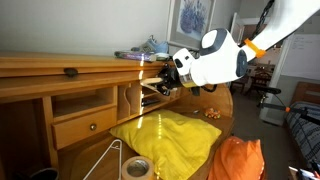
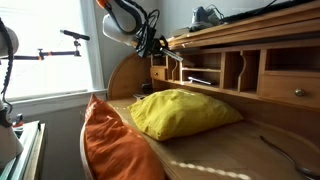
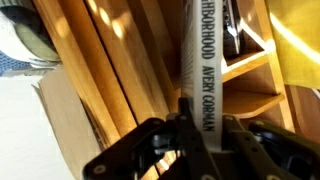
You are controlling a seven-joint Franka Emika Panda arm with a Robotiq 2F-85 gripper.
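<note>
A book (image 3: 207,85) is pinched in my gripper; its pale spine, with the words "AVERY CORMAN", faces the wrist camera. In exterior view 1 my gripper (image 1: 172,78) is in front of the desk's upper cubbies, and the book (image 1: 153,81) points from it toward an opening below the top shelf. From the other side, the book (image 2: 173,66) hangs from the gripper by the row of compartments. How far its far end reaches into a cubby is hard to tell.
A yellow cushion (image 1: 172,140) covers the desktop below the gripper, with an orange cloth (image 1: 238,160) in front. A roll of tape lies at left. The wooden top shelf (image 2: 225,42) overhangs the cubbies and carries several things.
</note>
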